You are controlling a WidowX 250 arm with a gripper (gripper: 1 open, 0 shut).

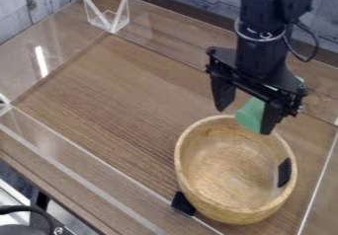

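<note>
My black gripper (256,93) hangs over the back edge of a round wooden bowl (232,175), its fingers apart, pointing down. A light green object (252,117) shows at the gripper, above the bowl's back right rim; I cannot tell whether it touches the fingers or what lies beneath it. The bowl looks empty inside.
Bare wooden table (106,101) fills the left and middle. A clear V-shaped plastic piece (109,15) stands at the back left. Black pieces sit by the bowl's front left and right sides, and a dark cable lies at the front left corner.
</note>
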